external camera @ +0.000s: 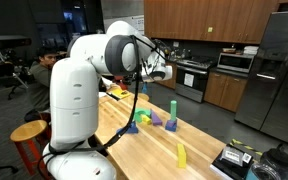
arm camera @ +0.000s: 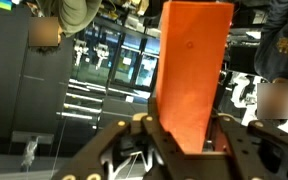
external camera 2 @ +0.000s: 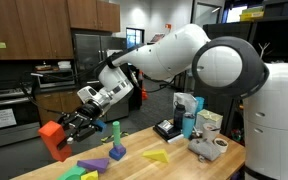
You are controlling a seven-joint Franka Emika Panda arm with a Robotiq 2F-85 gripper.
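Observation:
A red-orange block [arm camera: 192, 70] stands up large between the dark fingers in the wrist view, with my gripper shut on it. From the side, in exterior view 2, the same block [external camera 2: 54, 140] hangs tilted at the left, held clear of the other blocks in that view. My gripper [external camera 2: 68, 132] reaches it from the right. The arm hides part of the grasp in exterior view 1.
Several coloured blocks share the wooden table: a tall green one [external camera: 173, 110], a purple one [external camera: 155, 118], a blue one [external camera: 171, 125] and a yellow one [external camera: 181, 156]. Dark equipment [external camera: 232, 160] occupies the near right corner. The near middle is mostly bare.

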